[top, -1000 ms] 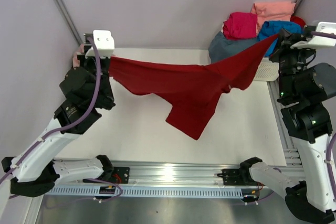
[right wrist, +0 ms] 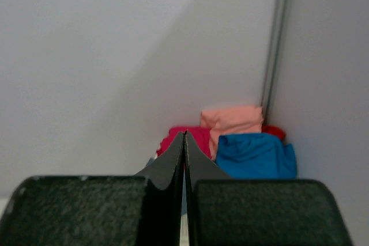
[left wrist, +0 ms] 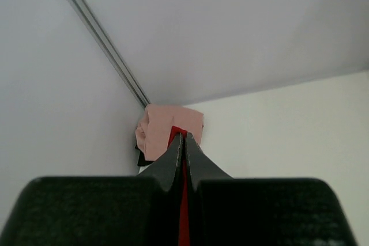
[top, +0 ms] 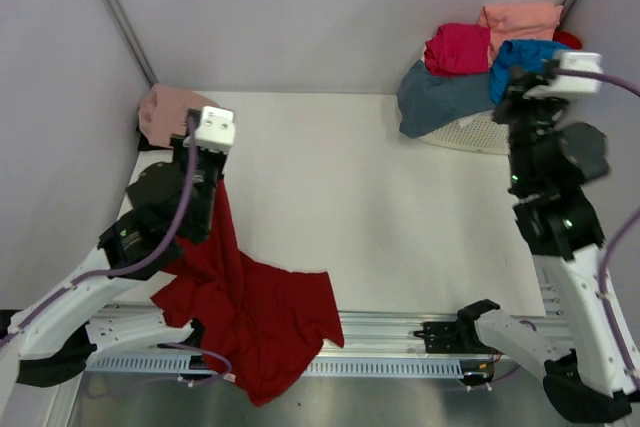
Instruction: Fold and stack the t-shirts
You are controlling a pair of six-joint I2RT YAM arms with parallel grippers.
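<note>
The dark red t-shirt (top: pixel 270 327) hangs from my left gripper (top: pixel 200 142) at the left of the table, draping over the front edge. In the left wrist view my left gripper is shut on the red cloth, a strip of it showing at the fingertips. My right gripper (top: pixel 520 87), raised at the right before the basket, is shut; in the right wrist view nothing shows between the fingertips of this gripper.
A white basket (top: pixel 460 137) at back right holds several garments, blue (right wrist: pixel 253 159), magenta (top: pixel 458 47), salmon and grey. A folded pink shirt (left wrist: pixel 158 131) lies at back left. The middle of the table is bare.
About a second ago the red shirt was stretched between both grippers. Now it hangs from my left gripper alone, lower and further left, and the right gripper has none of it.
</note>
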